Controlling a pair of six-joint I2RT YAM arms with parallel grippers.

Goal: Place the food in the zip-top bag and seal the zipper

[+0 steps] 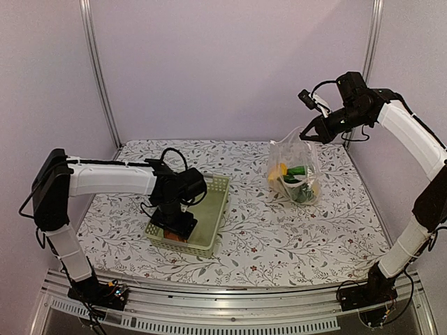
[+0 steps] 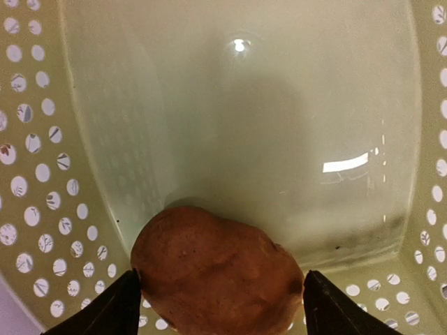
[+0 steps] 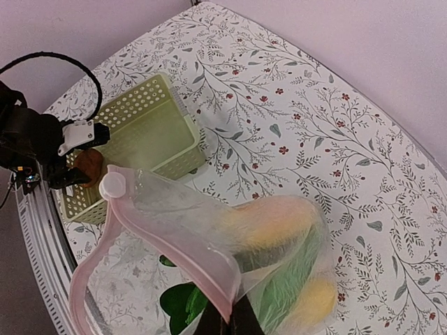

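Note:
A brown, potato-like food piece (image 2: 216, 272) lies in one corner of the green basket (image 1: 222, 209). My left gripper is down in the basket, open, with one finger (image 2: 115, 307) on each side of the brown piece. From above, the left arm hides much of that piece. The clear zip top bag (image 1: 293, 150) stands on the right of the table with yellow and green food (image 1: 297, 172) inside. At the bag's top edge my right gripper is shut on the pinkish rim, and the bag's mouth gapes with a white slider (image 3: 113, 185) at its far end.
Apart from the brown piece, the basket floor (image 2: 244, 139) looks bare. Perforated basket walls rise close around the left gripper. Flowered table surface (image 1: 251, 237) lies clear between basket and bag. A metal rail (image 1: 230, 307) runs along the front edge.

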